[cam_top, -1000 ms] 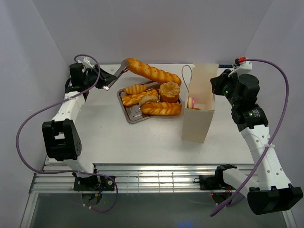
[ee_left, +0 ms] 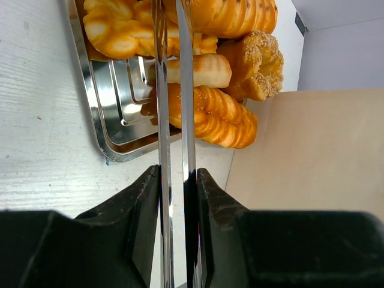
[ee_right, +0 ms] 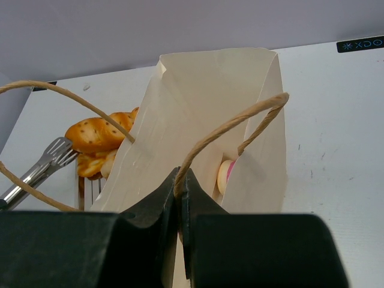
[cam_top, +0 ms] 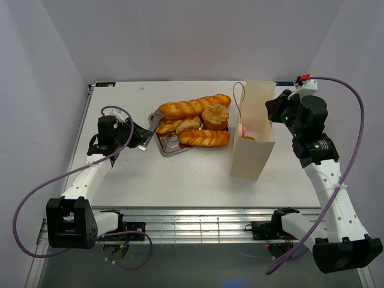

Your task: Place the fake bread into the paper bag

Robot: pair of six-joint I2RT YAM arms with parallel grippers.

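My left gripper [cam_top: 139,135] is shut on metal tongs [ee_left: 187,120], whose tips are at the long baguette [cam_top: 186,108] on the left part of a metal tray [ee_left: 101,120]. Braided loaves [cam_top: 204,138], a round crusted bread [cam_top: 215,117] and smaller rolls [ee_left: 210,71] share the tray. The upright paper bag [cam_top: 252,159] stands right of it, with bread partly visible inside. My right gripper is shut on the bag's twisted paper handle [ee_right: 216,135], holding at the bag's rim.
The bag's left side stands close to the tray. The white table [cam_top: 120,186] is clear at the front left and right of the bag; walls border the back and sides.
The left arm has moved down and toward the front with the tongs, and the long baguette has come lower onto the other breads. The right gripper stays still.
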